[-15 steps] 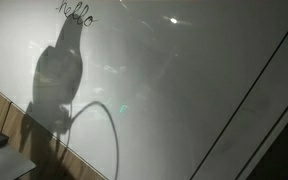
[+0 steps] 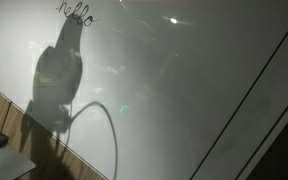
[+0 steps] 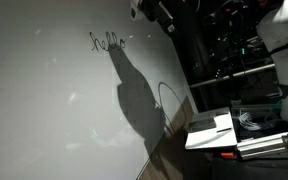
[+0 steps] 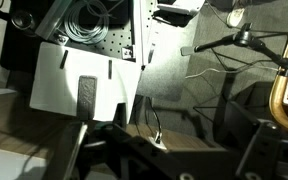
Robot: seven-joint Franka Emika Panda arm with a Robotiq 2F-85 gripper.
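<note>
The word "hello" [image 2: 76, 13] is written in dark strokes near the top of a whiteboard [image 2: 164, 90]. In exterior view 2 the same writing [image 3: 107, 42] is at the upper middle, above a large arm-shaped shadow. My gripper shows at the bottom of the wrist view, its dark fingers spread apart and nothing seen between them. Below it in that view lies a white table surface [image 4: 59, 100] carrying a dark, oblong block [image 4: 87, 97], which looks like an eraser. The gripper stands apart from this block.
Two small dark sticks, perhaps markers, lie on the white surface. Coiled cables [image 4: 87, 20] fill the space beside it. A loose cable [image 4: 219, 70] crosses the grey floor. A tan-rimmed object [image 4: 279, 105] is at the right. The white arm [image 3: 284, 60] stands at the right.
</note>
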